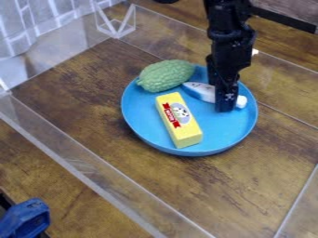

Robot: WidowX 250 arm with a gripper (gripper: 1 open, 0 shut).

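Note:
My black gripper (214,89) is open, low over the back right of a round blue plate (218,135), at a white item (199,89) lying there, which it partly hides. A yellow box (178,119) with a red-and-white label lies lengthwise front to back on the plate's left half. A green, leaf-textured oval object (165,74) lies at the plate's back left.
The wooden table (74,84) is bare to the left and right of the plate. A blue object (22,219) sits at the bottom left corner. A small white item is at the back, behind the arm.

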